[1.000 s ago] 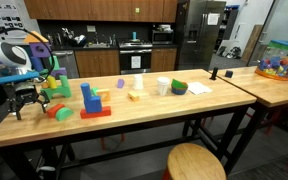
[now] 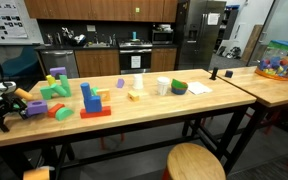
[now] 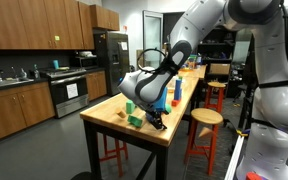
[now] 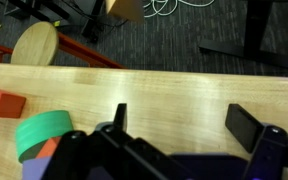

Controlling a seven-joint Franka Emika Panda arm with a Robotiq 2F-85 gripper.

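At the left end of the wooden table, my gripper stands open, with only bare tabletop between its fingers in the wrist view. Close beside it in exterior view 1 are a purple block and an orange piece, low near the table; whether the orange piece is resting is too small to tell. Green blocks stand just behind them. A red piece and a green rounded piece lie to the right. The wrist view shows a green rounded piece left of the fingers.
Blue blocks stand by a red block further right. White cups and a green bowl are beyond, with a yellow block between. A round stool stands before the table. The table's front middle is clear.
The stack with purple block and orange piece on top, upright about a second ago, has come down; both are now lower, toward the gripper. Earlier, the gripper moved left and down, away from the stack.
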